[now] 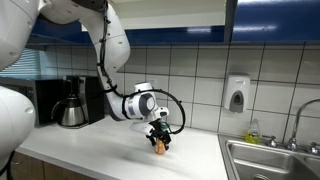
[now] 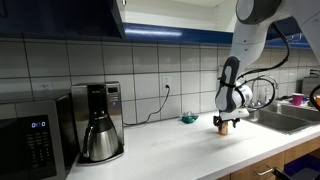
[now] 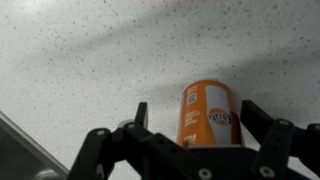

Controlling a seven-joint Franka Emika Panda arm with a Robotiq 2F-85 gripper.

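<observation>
An orange can with a white label [image 3: 211, 110] stands on the white counter. In the wrist view it lies between the two dark fingers of my gripper, which is open, with the right finger [image 3: 258, 118] nearer to it than the left. From the side, the orange can [image 1: 160, 146] shows at the fingertips of the gripper [image 1: 159, 138]. In the other exterior view the can is partly hidden by the gripper [image 2: 226, 119]. Whether a finger touches it I cannot tell.
A green bowl [image 2: 190, 117] sits at the back of the counter [image 2: 165, 150]. The sink [image 1: 262, 160] is to the right, with a soap bottle [image 1: 254, 130] behind it. A coffee maker [image 2: 100, 122] and a microwave [image 2: 35, 135] stand far off. Open counter surrounds the orange can.
</observation>
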